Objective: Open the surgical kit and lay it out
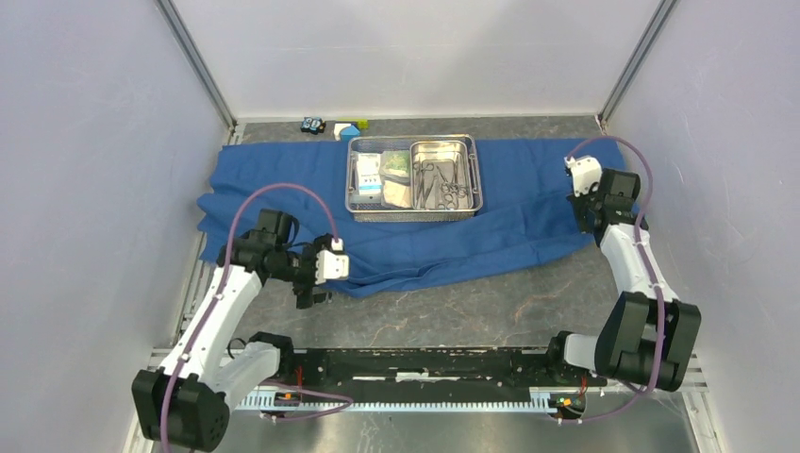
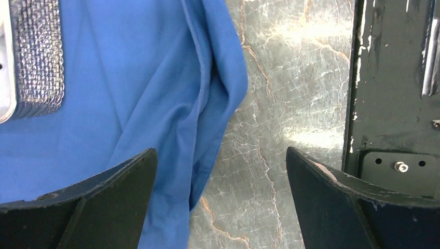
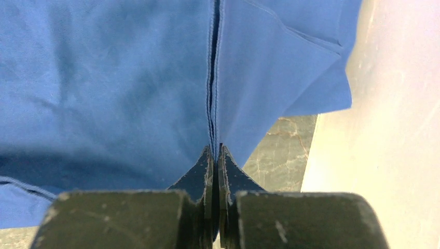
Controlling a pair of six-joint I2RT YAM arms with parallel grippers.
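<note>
A blue cloth (image 1: 434, 253) is spread on the table beneath a mesh basket (image 1: 377, 215); its near edge is folded and creased. In the right wrist view, my right gripper is shut on a folded hem of the cloth (image 3: 129, 93), which runs up taut from the fingertips. From above, the right gripper is at the cloth's right end. My left gripper stands wide open over the near edge, nothing between its fingers. Below it lie folded cloth (image 2: 181, 124) and bare table. The basket holds a metal tray (image 1: 440, 143) of scissors and clamps, plus packets.
Small blocks (image 1: 349, 131) and a dark clock-like item (image 1: 313, 125) sit behind the cloth at the back left. White walls (image 1: 736, 142) close in both sides. Grey marbled table (image 1: 443, 321) is clear in front of the cloth. A black rail (image 1: 415, 363) crosses the front.
</note>
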